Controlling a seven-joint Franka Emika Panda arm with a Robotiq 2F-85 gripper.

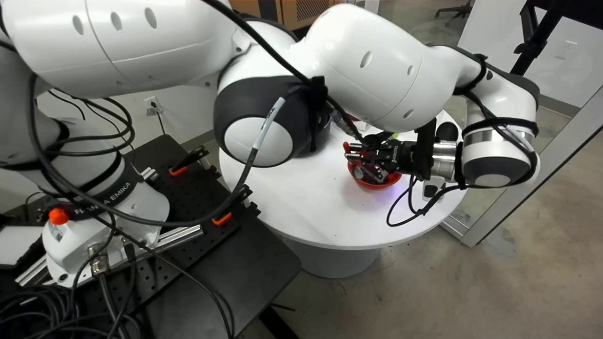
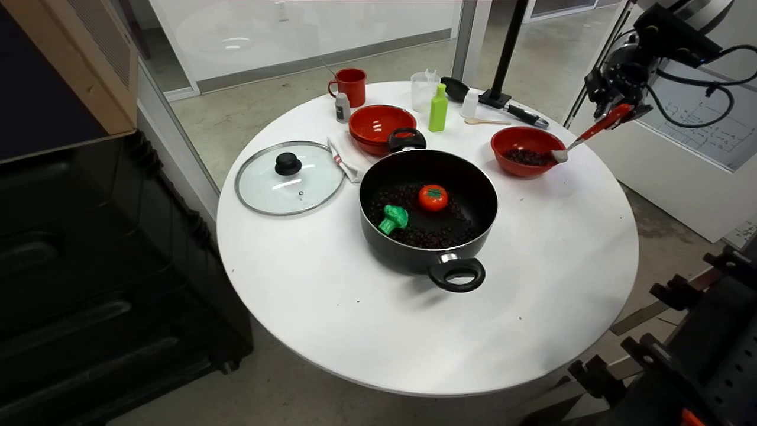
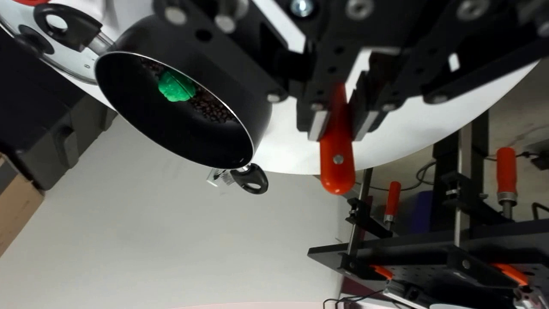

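Between the fingers of my gripper is the red handle of a utensil; the gripper is shut on it. In exterior view 2 the utensil slants down from the gripper, and its pale head is at the right rim of a red bowl. Dark beans lie in that bowl. To its left stands a black pot with more dark beans, a tomato and a green broccoli piece inside. Exterior view 1 has my gripper above the red bowl, partly covering it.
A glass lid lies left of the pot. Behind are stacked red bowls, a red mug, a green bottle, a clear cup and a black ladle. The table's front is clear.
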